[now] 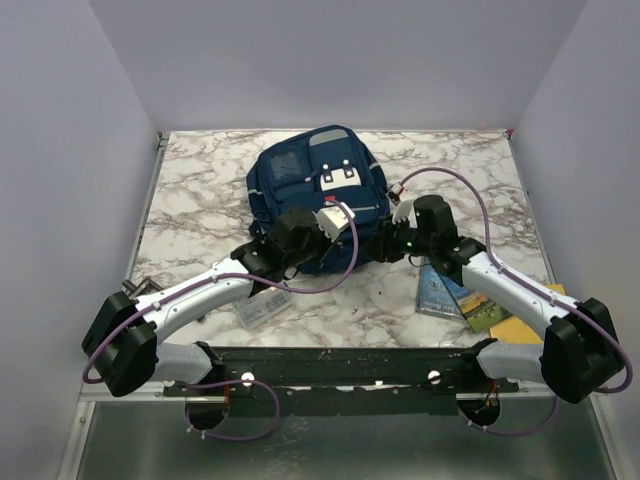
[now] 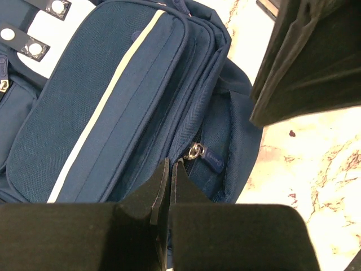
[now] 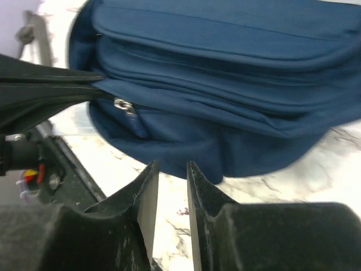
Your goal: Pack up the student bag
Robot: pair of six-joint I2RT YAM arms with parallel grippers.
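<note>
The navy student bag point(image 1: 315, 175) with white trim lies at the back centre of the table. Its near side faces me, with a zipper pull point(image 2: 213, 160) beside the fabric edge. My left gripper is shut on that fabric edge, close to the zipper pull; in the right wrist view its dark fingers point(image 3: 67, 84) meet at the fold. Just right of it, my right gripper is part open with a narrow gap, the bag's lower fabric behind its tips and nothing between them. What the bag holds is hidden.
A clear flat case point(image 1: 263, 307) lies at the front left, partly under the left arm. Blue point(image 1: 437, 295), green point(image 1: 484, 316) and yellow point(image 1: 518, 330) books lie at the right, by the right arm. The front middle of the table is clear.
</note>
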